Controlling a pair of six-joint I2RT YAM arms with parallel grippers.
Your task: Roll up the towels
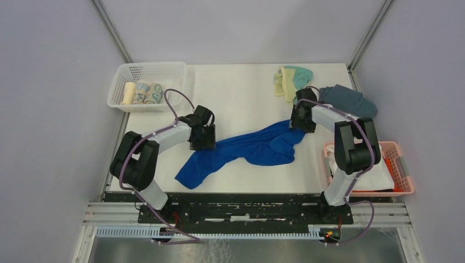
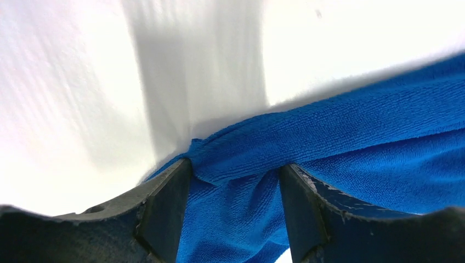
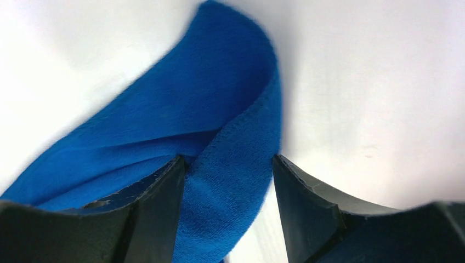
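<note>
A rumpled blue towel [image 1: 263,150] stretches diagonally across the table [image 1: 236,98]. At its left part, my left gripper is shut on the blue towel, a folded edge bunched between its fingers. My right gripper is at the towel's right end, open, with a folded flap [image 3: 230,192] of the blue cloth lying between its fingertips.
A white basket [image 1: 122,98] with rolled towels sits at the back left. A yellow-and-green cloth [image 1: 290,76] and a grey-blue cloth [image 1: 351,101] lie at the back right. A pink basket [image 1: 400,175] with white cloth is at the right. The back middle is clear.
</note>
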